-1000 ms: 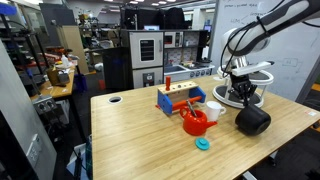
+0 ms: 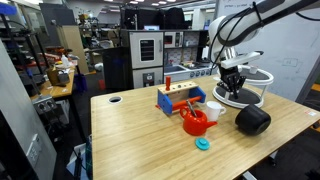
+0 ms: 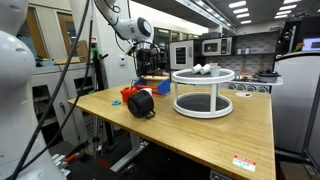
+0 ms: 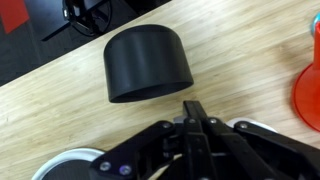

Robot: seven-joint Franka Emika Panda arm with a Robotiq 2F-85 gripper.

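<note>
A black cylindrical pot [image 2: 253, 121] lies on its side near the table's front right, and appears large in the wrist view [image 4: 145, 65]. My gripper is shut, its fingertips together and nothing showing between them. It hangs above the table close to the pot, apart from it. A white mug [image 2: 214, 111] stands left of the pot. Further left is a red pot [image 2: 195, 124] with utensils in it; part of it shows at the wrist view's right edge [image 4: 307, 98].
A white two-tier round stand [image 3: 203, 76] with white items on top rises beside the pot. A blue box-like item [image 2: 166, 101] stands behind the red pot. A teal disc [image 2: 202, 143] lies in front. The table's left side is largely clear.
The arm has lifted over the last second, taking the shut gripper higher and away from the black pot. The objects on the table look unmoved.
</note>
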